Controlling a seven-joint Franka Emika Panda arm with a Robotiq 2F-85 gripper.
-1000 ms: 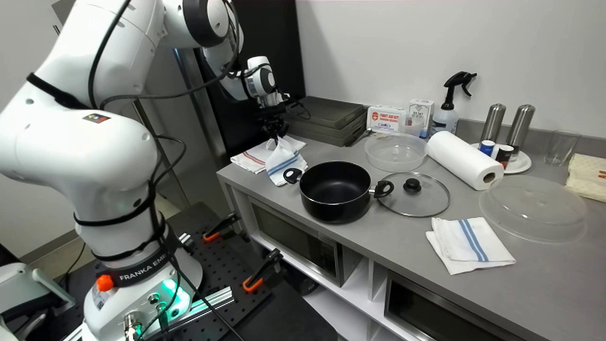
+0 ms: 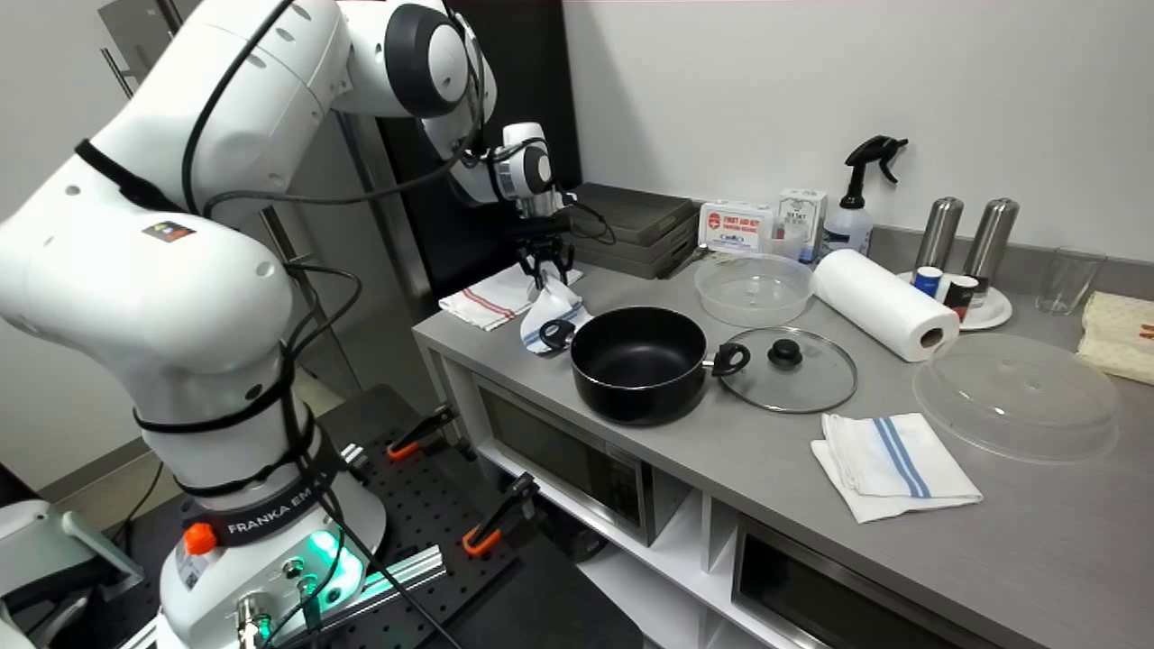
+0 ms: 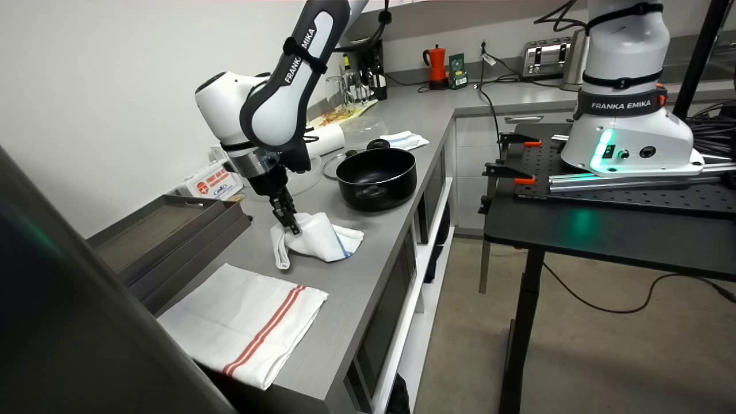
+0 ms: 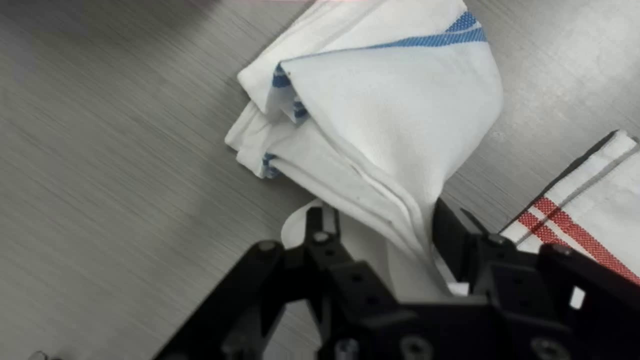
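Observation:
A white cloth with blue stripes (image 4: 408, 102) lies bunched on the counter beside the pot, one part of it raised at my gripper. The two fingers stand well apart in the wrist view, with folds of the cloth in the gap between them. From the second exterior view, the gripper (image 3: 288, 226) points down at the cloth's (image 3: 321, 238) upper side. The fingertips are partly hidden by the fabric there.
A red-striped towel (image 3: 255, 317) lies near the counter's end. The black pot (image 2: 638, 362) stands close by, and its lid (image 2: 795, 373) is beyond it. Grey stacked trays (image 2: 633, 227) are against the wall. Another blue-striped towel (image 2: 898, 460) lies farther right.
My gripper has moved rightward in the first exterior view and slightly lower. The cloth has slumped from a raised, spread shape into a more folded bunch.

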